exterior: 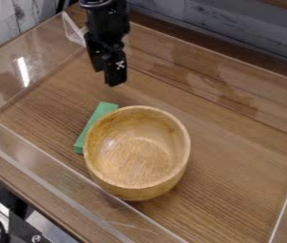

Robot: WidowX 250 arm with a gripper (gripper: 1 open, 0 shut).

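Note:
My black gripper [108,68] hangs over the upper left part of the wooden surface, open, with nothing seen between its fingers. Below it, a green flat block [98,123] lies tilted beside a large round wooden bowl [139,154], which is empty and partly covers or touches the block's lower end.
The wooden surface [229,85] is otherwise clear to the right and around the bowl. Edges and rims run along the left, top and right sides, with cables at the lower left corner.

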